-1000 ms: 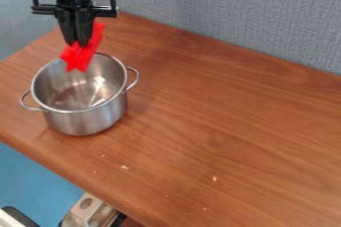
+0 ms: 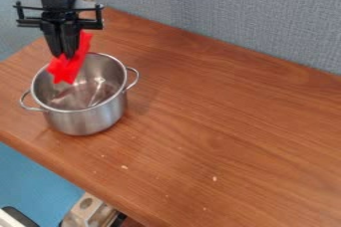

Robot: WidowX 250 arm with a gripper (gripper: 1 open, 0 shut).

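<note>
A steel pot with two side handles stands on the left part of the wooden table. My gripper points down from the top left, shut on a bright red object, which hangs at the pot's opening, over its back left part. The red object's lower end reaches inside the outline of the pot; whether it touches the pot I cannot tell.
The middle and right of the table are bare. A grey textured wall runs along the back. The table's left edge drops to a blue surface near the pot.
My gripper and the red object have moved left and down, from above the pot's back to lower at its opening. The pot has not visibly moved.
</note>
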